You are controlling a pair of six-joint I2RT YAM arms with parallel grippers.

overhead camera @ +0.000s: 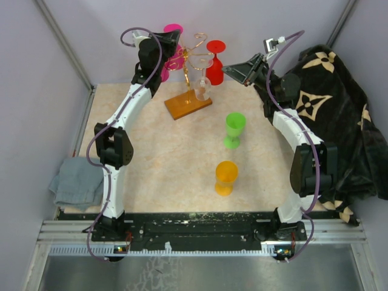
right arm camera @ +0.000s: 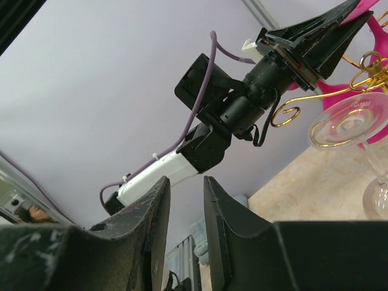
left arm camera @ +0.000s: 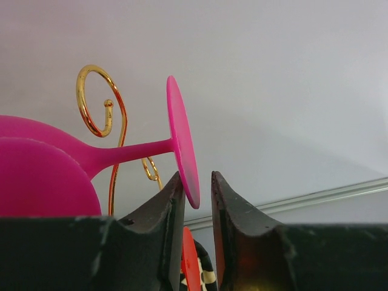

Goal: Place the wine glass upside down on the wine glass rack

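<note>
A gold wire rack [overhead camera: 187,54] on a wooden base [overhead camera: 182,109] holds pink [overhead camera: 173,28], red [overhead camera: 215,73] and clear [overhead camera: 202,91] upside-down glasses. My left gripper is part open at the foot of a pink glass [left arm camera: 180,121]; in the left wrist view the foot's lower edge is between the fingers, close beside the left finger's tip. My right gripper stands open with nothing between its fingers, right of the rack in the top view, near the red glass.
A green glass [overhead camera: 235,124] and an orange glass [overhead camera: 226,176] stand upright on the table. A dark patterned blanket [overhead camera: 318,91] covers the right side; a grey cloth [overhead camera: 76,185] lies at the left. The middle left of the table is clear.
</note>
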